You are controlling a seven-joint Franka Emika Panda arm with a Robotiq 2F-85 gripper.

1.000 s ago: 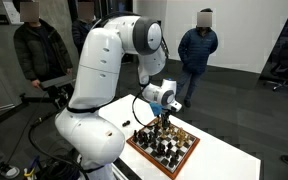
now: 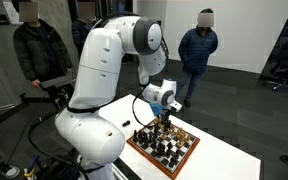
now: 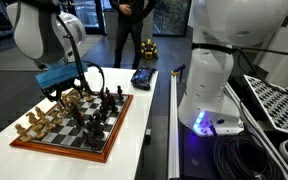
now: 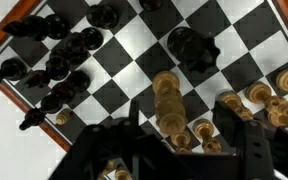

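Observation:
In the wrist view, a light wooden chess piece (image 4: 169, 103) stands on the chessboard (image 4: 112, 97), in the gap between the dark fingers of my gripper. Bare board shows on both sides of the piece, so the fingers are apart and do not appear to press on it. Exterior view 2 has the gripper (image 3: 70, 98) low among the pieces, with its tips partly hidden. A dark piece (image 4: 192, 48) stands close by on the board.
Several dark pieces crowd one side of the board (image 3: 96, 155), and light pieces (image 3: 39, 122) line the opposite side. The white table (image 2: 219, 160) is clear at the right. People stand beyond the table, one wearing a dark blue jacket (image 2: 198, 46).

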